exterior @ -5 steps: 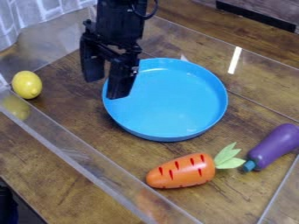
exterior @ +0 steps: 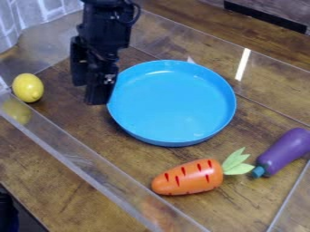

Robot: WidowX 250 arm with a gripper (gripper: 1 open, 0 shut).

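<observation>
The black gripper (exterior: 94,78) hangs at the upper left, just left of the blue plate (exterior: 172,111), its fingers pointing down near the plate's left rim. Whether anything is between the fingers, and how far apart they stand, is hard to make out. A yellow lemon (exterior: 27,88) lies to the left of the gripper. An orange toy carrot (exterior: 184,179) with green leaves lies below the plate, and a purple eggplant (exterior: 285,150) lies at the right.
A clear low wall (exterior: 97,170) runs diagonally along the left and front of the wooden table (exterior: 61,186). Bare table shows at the upper right behind the plate.
The gripper has moved left, from over the plate's left part to beside its left rim. The plate, lemon, carrot and eggplant have not moved.
</observation>
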